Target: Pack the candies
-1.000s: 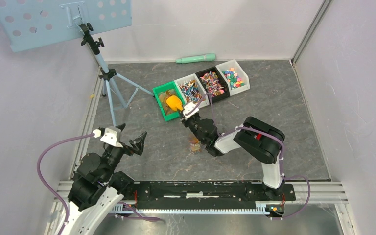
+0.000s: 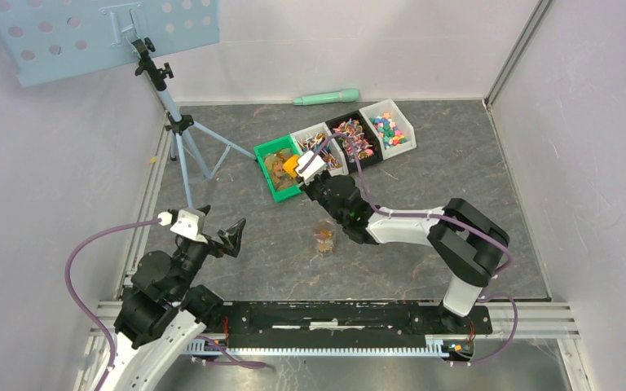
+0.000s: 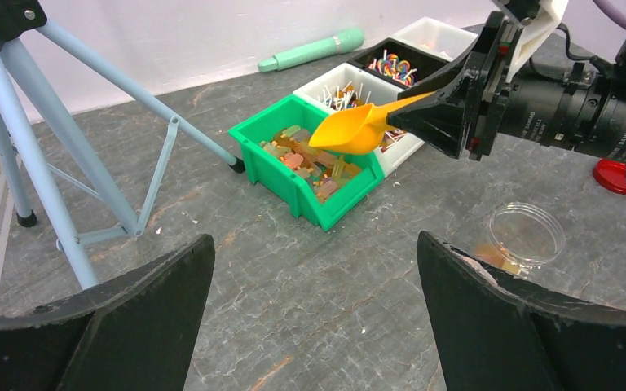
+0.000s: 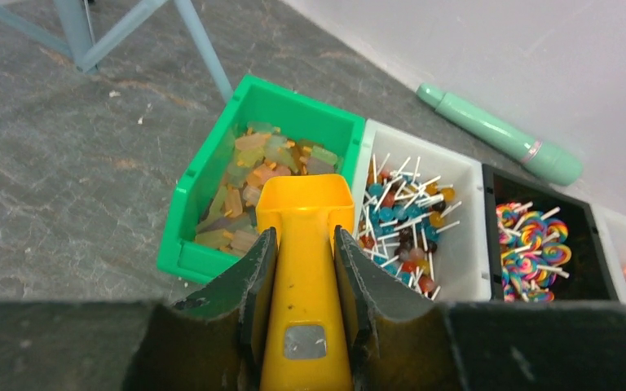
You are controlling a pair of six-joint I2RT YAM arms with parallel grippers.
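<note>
An orange scoop (image 4: 302,301) is held between the fingers of my right gripper (image 2: 297,177), its blade over the green bin (image 3: 310,204) of translucent gummy candies. My left gripper stands open and empty at the lower left in the top view. A clear jar (image 3: 526,236) with some candy stands on the floor in front of the bins, with a red lid (image 3: 619,173) beside it in the left wrist view. Right of the green bin are a white bin (image 4: 473,244) of lollipops and a black bin (image 4: 591,269) of swirl lollipops.
A further white bin (image 2: 407,134) holds colourful candies at the row's end. A mint cylinder (image 2: 324,98) lies along the back wall. A blue tripod (image 2: 187,147) stands left of the bins. The floor left of the jar is clear.
My right wrist has risen and turned at the green bin, and its forearm has swung toward the right and front. The left arm is nearly unchanged.
</note>
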